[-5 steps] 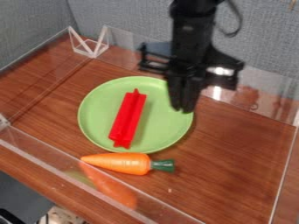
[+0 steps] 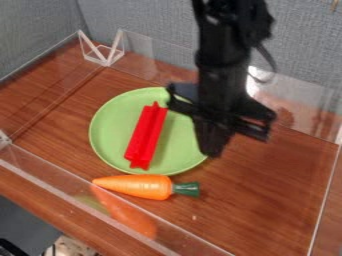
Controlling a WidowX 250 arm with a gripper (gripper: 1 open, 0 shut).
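Observation:
A green plate lies on the wooden table, with a red bar-shaped object resting on it. In front of the plate lies an orange toy carrot with a green top. My black gripper hangs over the right part of the plate, to the right of the red object. It is dark and blurred, and whether its fingers are open or shut is hard to see.
Clear acrylic edges border the front and back of the table. A white wire shape stands at the back left. The right side of the table is free.
The gripper has moved a little lower and shifted slightly over the plate's right side, turning as it went. The plate, red object and carrot have not moved.

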